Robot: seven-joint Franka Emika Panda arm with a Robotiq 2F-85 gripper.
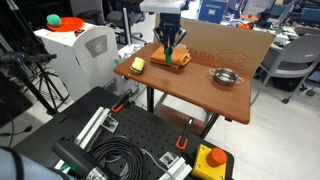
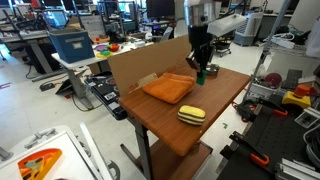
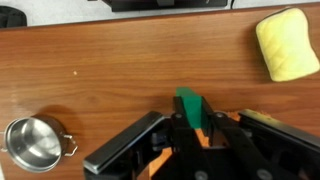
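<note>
A green object (image 3: pixel 190 105) is pinched in my gripper, which is shut on it. In exterior view 1 the gripper (image 1: pixel 169 50) hangs over the table's left-centre part, right at the orange cloth (image 1: pixel 178 58). From exterior view 2, the green object (image 2: pixel 201 76) appears just below the fingers, to the right of the cloth (image 2: pixel 170 88). In the wrist view the object looks raised over the wood, with orange showing behind it. Its lower end is partly hidden by the gripper.
A yellow sponge (image 2: pixel 191 115) lies near the table's edge. A metal pot (image 1: pixel 226 76) stands farther right on the wooden table (image 1: pixel 200 92). Between them an orange cloth lies on the tabletop. A cardboard panel (image 1: pixel 232 45) stands along the back.
</note>
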